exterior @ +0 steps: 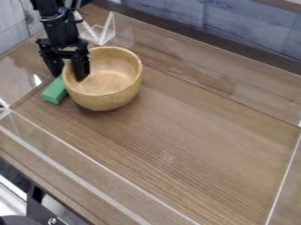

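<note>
The black gripper point(63, 54) is at the upper left, over the left rim of a wooden bowl point(112, 88), its lower parts reaching down to about the rim. Its dark fingers overlap each other and the bowl edge, so their spacing is hard to see. A green block point(53, 92) lies on the table just left of the bowl, partly behind it.
The wooden table point(200, 149) is clear across the middle and right. Its left edge runs close by the bowl and green block. A clear plastic piece point(101, 31) stands behind the bowl at the top.
</note>
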